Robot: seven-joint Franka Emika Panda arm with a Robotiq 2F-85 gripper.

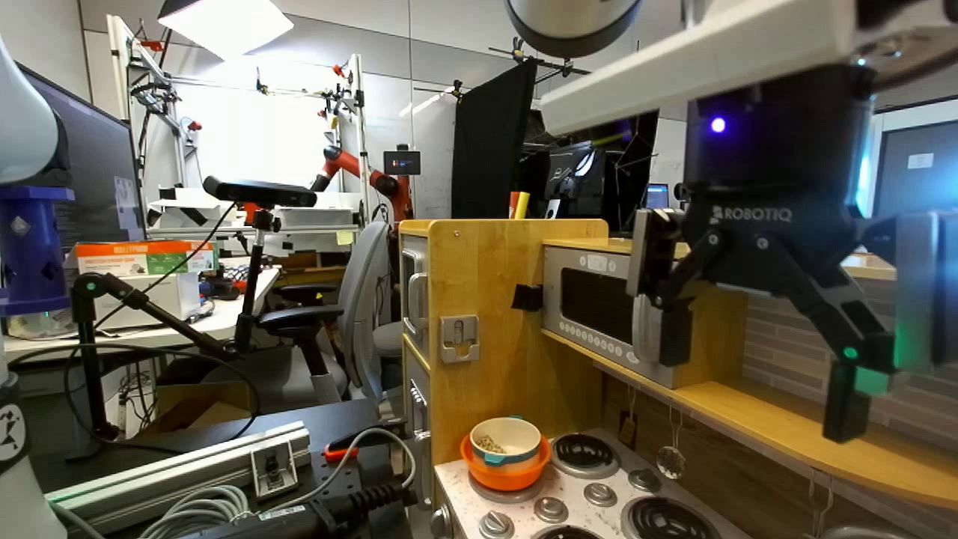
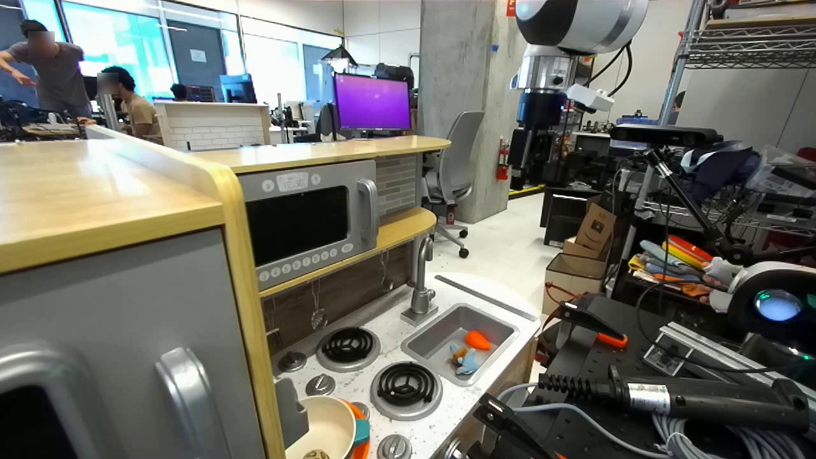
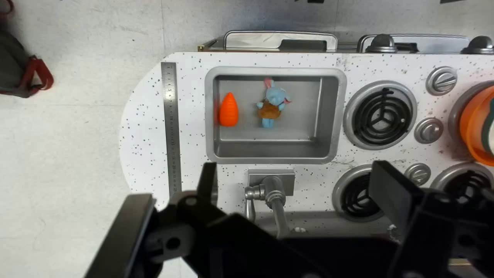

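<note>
My gripper is open, high above the toy kitchen counter, and nothing is between its fingers. In the wrist view, the grey sink (image 3: pixel 276 160) lies ahead of the fingertips. Inside it an orange carrot-like toy (image 3: pixel 229 110) rests near the left wall, and a blue plush toy with a brown middle (image 3: pixel 269 107) lies around the centre, apart from it. An orange bowl (image 1: pixel 505 477) sits on a burner at the far end of the stove, and a cream pot with teal handles (image 1: pixel 504 440) is nested in it with something small and pale inside.
The silver faucet (image 3: pixel 275 192) stands behind the sink. A microwave (image 2: pixel 306 214) and a wooden shelf (image 2: pixel 401 226) overhang the back of the counter. Several burners and knobs lie right of the sink; a metal ruler (image 3: pixel 171 120) lies left of it, with bare counter around it.
</note>
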